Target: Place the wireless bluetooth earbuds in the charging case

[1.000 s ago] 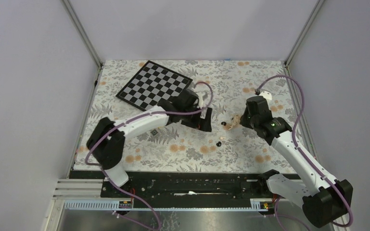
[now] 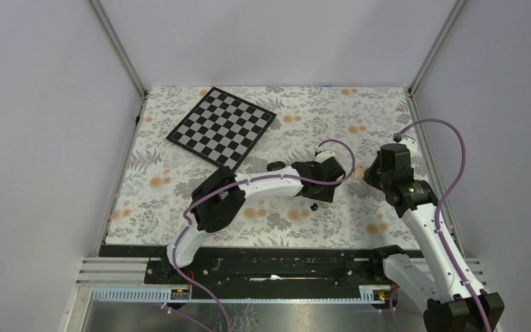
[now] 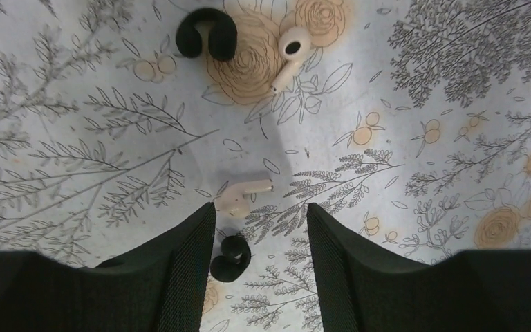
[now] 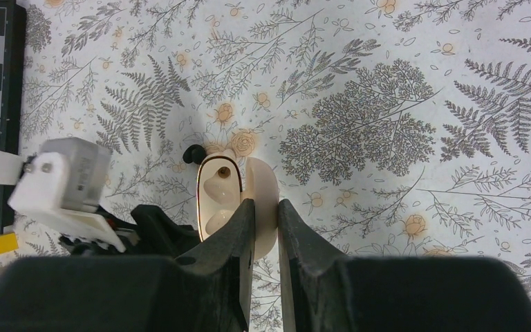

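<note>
In the left wrist view, one white earbud (image 3: 238, 198) lies on the table, stem to the right, just beyond the fingertips of my left gripper. That gripper is part open, with no object between its fingers. A second white earbud (image 3: 294, 54) rests farther off at the top, stem slanting down-left. My right gripper is shut on the lid (image 4: 265, 181) of the open white charging case. The case body (image 4: 205, 202) is left of the lid, its visible wells empty. From above, my left gripper's fingertips are hidden by its arm.
A small black piece (image 3: 229, 261) lies close to the nearer earbud; a curved black piece (image 3: 207, 28) is near the farther one. The left gripper's housing (image 4: 66, 181) stands close beside the case. A checkered board (image 2: 222, 128) lies at the back left. The table's back right is clear.
The left arm has swept right and slightly toward the front, now over the earbud area. My right gripper has shifted right with the case.
</note>
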